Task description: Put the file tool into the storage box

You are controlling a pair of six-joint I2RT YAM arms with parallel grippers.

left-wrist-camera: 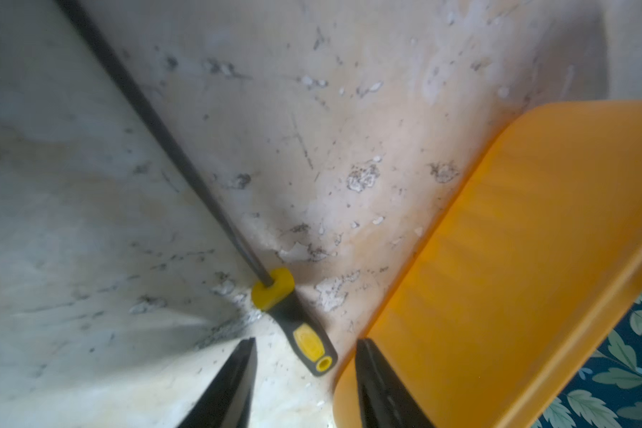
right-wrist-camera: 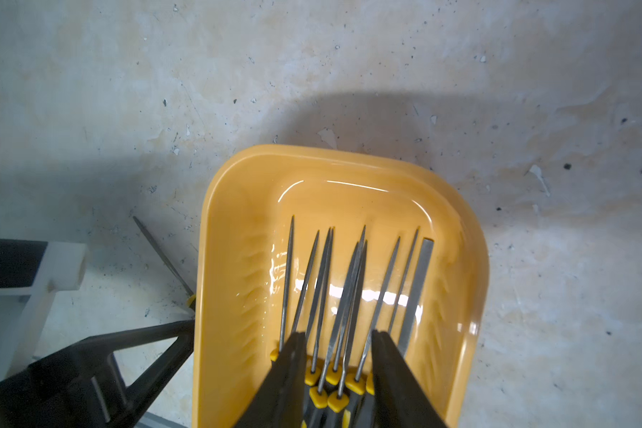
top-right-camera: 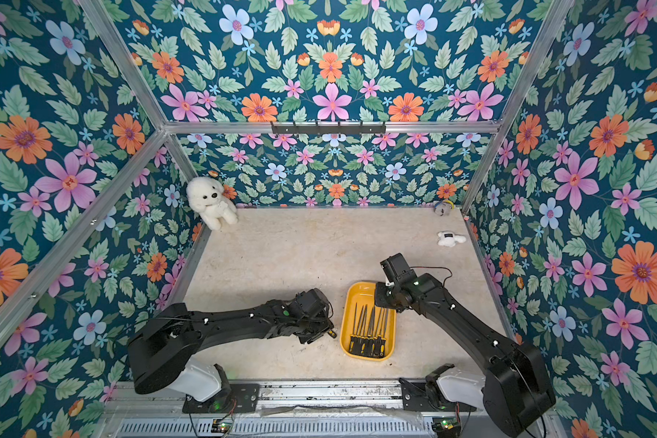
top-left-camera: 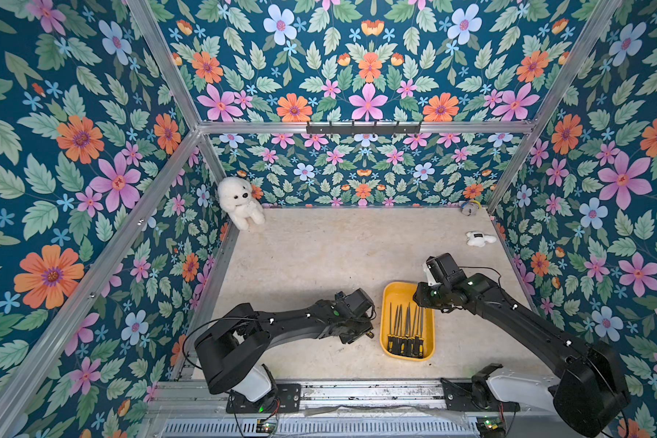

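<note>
A loose file with a black-and-yellow handle lies on the table just outside the yellow storage box. My left gripper is open above its handle, with nothing held. The box holds several files, handles toward the table's front. My right gripper is open over the box, holding nothing visible.
A white plush dog sits at the back left. A small white toy and a small object lie at the back right. The back middle of the table is clear.
</note>
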